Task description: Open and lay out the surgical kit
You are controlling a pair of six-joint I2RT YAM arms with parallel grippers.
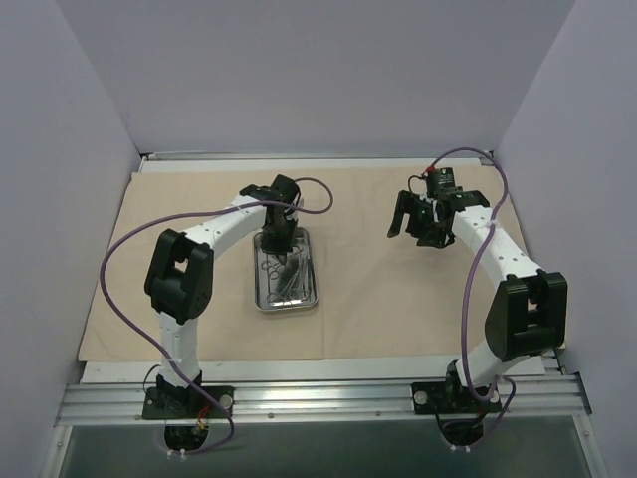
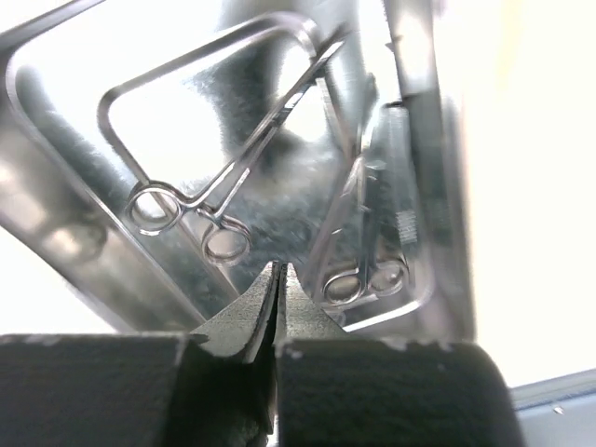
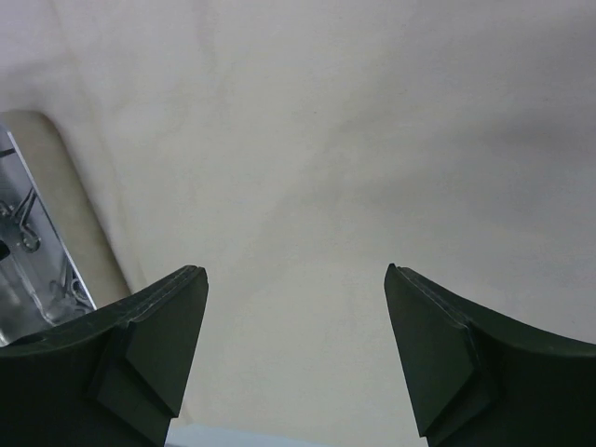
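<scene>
Inside the metal tray (image 1: 315, 277), a large ringed clamp (image 2: 244, 156) lies slanted in the left wrist view. Scissors-like instruments (image 2: 358, 209) lie to its right with their finger rings (image 2: 343, 287) low in the tray, blurred and overlapping, beside flat tweezers (image 2: 402, 177). My left gripper is shut over the tray, its tips together and nothing between them; the instruments lie outside its fingers. My right gripper stands open above bare cloth, empty, with the tray's edge at the left of its view.
Pale cloth (image 1: 373, 299) covers the table and is clear across the middle and right. The tray's raised walls surround the instruments. A purple cable (image 1: 149, 227) loops over the left arm.
</scene>
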